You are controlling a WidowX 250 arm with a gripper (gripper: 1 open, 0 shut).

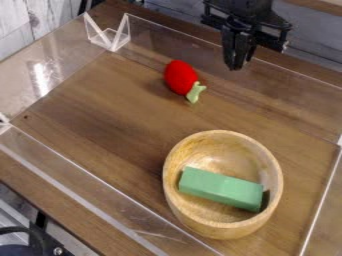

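My black gripper (235, 57) is at the upper right, shut, with nothing visible between its fingers. A red object with a pale green end (182, 78), like a toy vegetable, lies on the wooden table below and left of it, apart from the fingers. At the lower right a light wooden bowl (201, 216) holds a green block (222, 187) with a dark end.
The wooden table (94, 120) has clear room at the middle and left. A clear acrylic piece (115, 28) stands at the upper left, and transparent rims run along the table's edges.
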